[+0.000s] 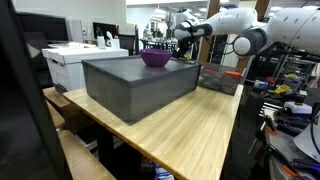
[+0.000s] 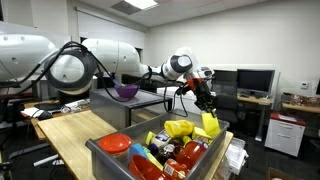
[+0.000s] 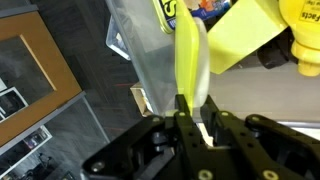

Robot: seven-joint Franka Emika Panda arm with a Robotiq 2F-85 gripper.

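A slim yellow thing with a pale side (image 3: 190,60) is pinched in my gripper, which is shut on it. It sticks out past the fingertips in the wrist view. In exterior view 2 the gripper (image 2: 200,101) is above the right side of a grey bin (image 2: 102,165), and the yellow thing (image 2: 211,124) hangs beneath it. In the wrist view the held thing partly covers the items under it, among them a yellow box (image 3: 243,32) and a yellow bottle (image 3: 305,35). From exterior view 1 the gripper is too small and far off to read.
Several mixed items fill the bin, including a red-orange round container (image 2: 116,143) and a yellow item (image 2: 179,128). A purple bowl (image 1: 156,58) rests on a grey box (image 1: 130,95). The wooden tabletop (image 1: 185,135) in front is clear.
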